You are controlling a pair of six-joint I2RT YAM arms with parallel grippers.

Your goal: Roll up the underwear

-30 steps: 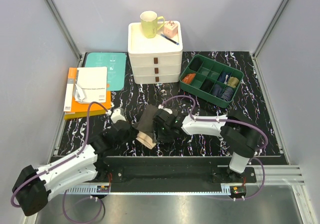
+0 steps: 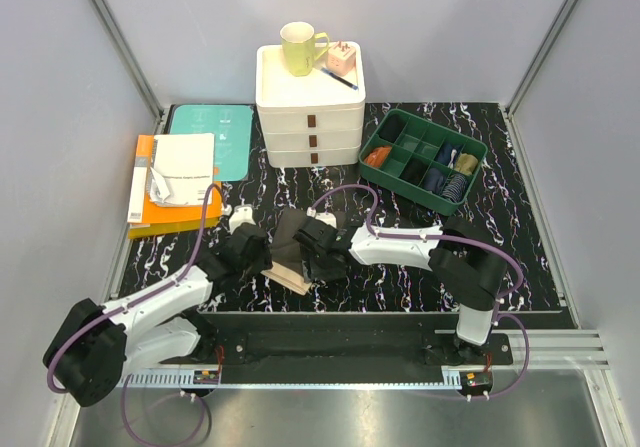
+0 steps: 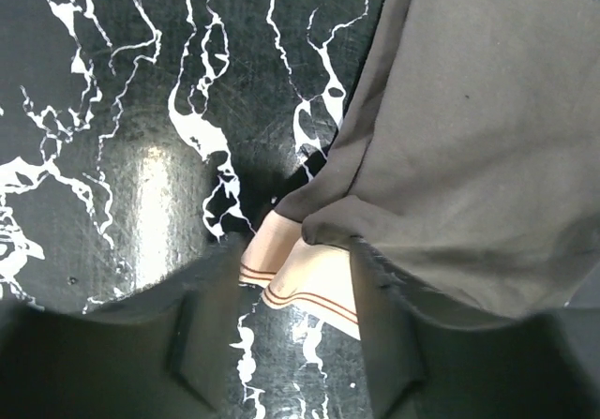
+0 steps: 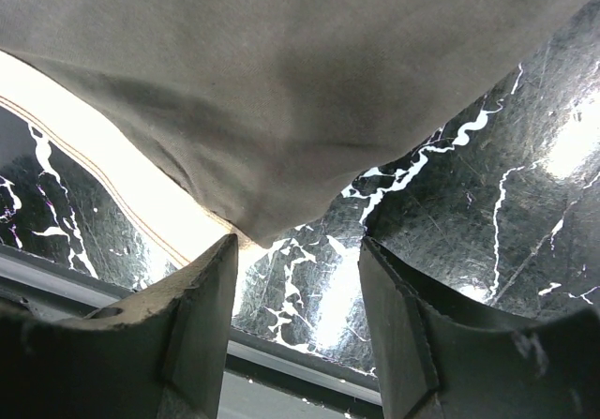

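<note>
Dark grey underwear (image 2: 288,229) lies on the marbled table, its peach waistband (image 2: 287,279) toward the front edge. In the left wrist view, one end of the waistband (image 3: 319,278) shows a small fold and lies between the parted fingers of my left gripper. The fingers are part open and do not visibly pinch the cloth. At the band's other end, my right gripper is open, with the corner of the underwear (image 4: 267,217) at the gap between its fingertips. Both arms partly cover the garment in the top view.
A green divided box (image 2: 425,162) with rolled items stands at the back right. White drawers (image 2: 310,122) are at the back, with books (image 2: 180,182) and a teal mat (image 2: 232,137) at back left. The table's front edge runs close below the waistband.
Both arms have shifted slightly, the right one a little leftward. The waistband now shows as a longer strip reaching farther left between the grippers.
</note>
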